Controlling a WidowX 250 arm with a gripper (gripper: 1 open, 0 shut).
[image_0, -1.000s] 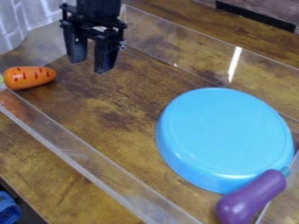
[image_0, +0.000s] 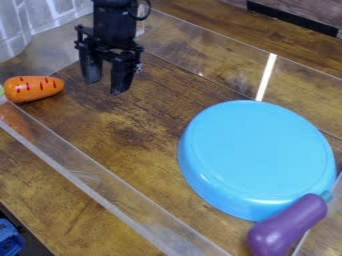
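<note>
My dark gripper (image_0: 110, 72) hangs over the wooden surface at the upper left, its two fingers apart with nothing seen between them. An orange toy carrot (image_0: 35, 88) lies to its left, near the clear wall. A large light-blue round object (image_0: 254, 155) rests on the right, and a purple toy eggplant (image_0: 286, 224) lies at its lower right edge.
Clear plastic walls edge the wooden area (image_0: 134, 130) at left, back and front. The middle of the surface is free. A small blue object (image_0: 8, 240) sits outside at the lower left.
The gripper has shifted slightly. The toys and the blue object have stayed where they were.
</note>
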